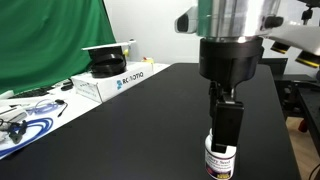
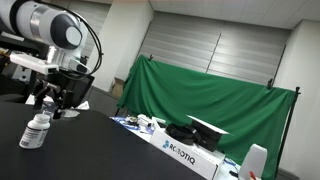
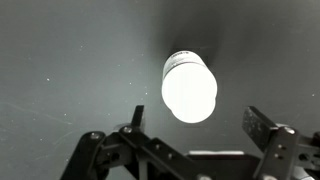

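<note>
A white bottle with a white cap and printed label (image 1: 220,162) stands upright on the dark table near its front edge. In the second exterior view the bottle (image 2: 35,132) is at the left, just in front of my gripper (image 2: 57,105). From the wrist, the bottle's cap (image 3: 190,93) shows from above, slightly beyond the fingertips and between their lines. My gripper is open, its fingers (image 3: 127,140) wide apart on either side with nothing between them. In the first exterior view a finger (image 1: 226,122) covers part of the cap; contact cannot be made out.
A white Robotiq box (image 1: 110,84) with black items on top stands on a white table beyond the dark table's left edge. Blue cables (image 1: 30,130) and small parts lie along the left side. The middle of the table is bare.
</note>
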